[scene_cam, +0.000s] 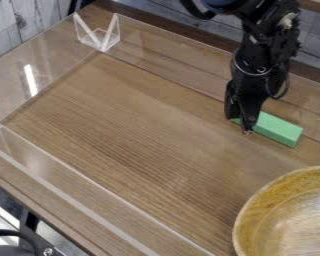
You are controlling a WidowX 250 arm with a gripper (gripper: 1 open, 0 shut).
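A black gripper (243, 113) hangs from the arm at the right of the camera view, low at the left end of a mint-green rectangular block (276, 131) lying on the wooden tray floor. The gripper looks shut, and nothing clearly shows between its fingers. The fingertips overlap the block's left end in the view, so whether they touch it cannot be told.
A large tan bowl (275, 214) fills the bottom right corner. A clear plastic V-shaped piece (97, 34) sits at the top left. The left and middle of the wooden floor are clear, bounded by the tray's walls.
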